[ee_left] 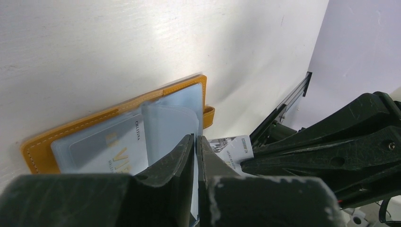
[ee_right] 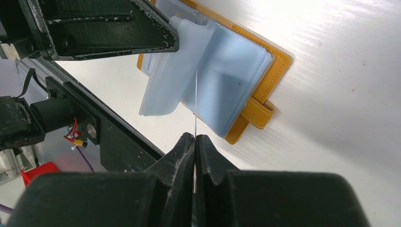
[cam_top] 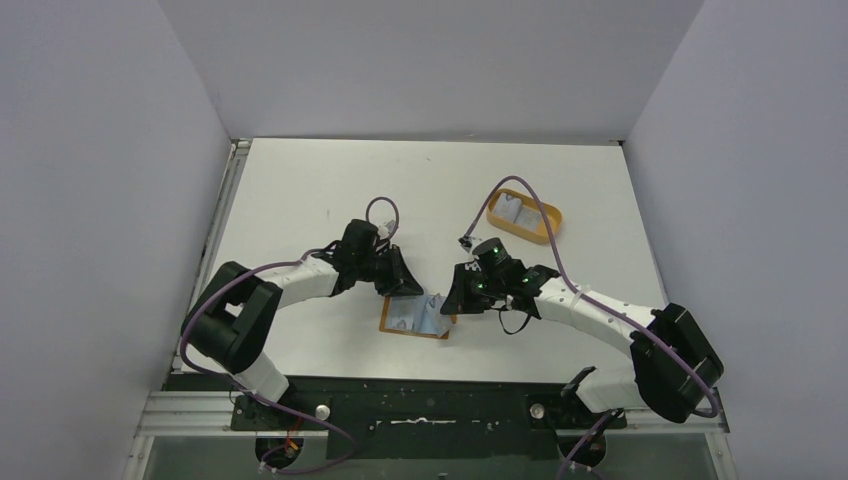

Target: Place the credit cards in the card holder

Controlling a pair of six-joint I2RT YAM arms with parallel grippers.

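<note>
The card holder (cam_top: 391, 328), tan with light blue clear sleeves, lies open on the table between both arms. My left gripper is shut on the edge of a thin sleeve page (ee_right: 165, 85), which stands lifted from the holder. A card marked CHILTINA (ee_left: 108, 149) rests in another sleeve. My right gripper is shut on a white printed card (ee_left: 232, 149). Edge-on in the right wrist view, this card (ee_right: 196, 104) reaches over the holder beside the raised page. Whether its tip is inside the sleeve I cannot tell.
An orange-yellow tray (cam_top: 516, 233) with several cards (cam_top: 508, 208) stands at the back right. Close together over the holder, the two grippers leave little room between them. White table (cam_top: 320, 185) is clear at the back left.
</note>
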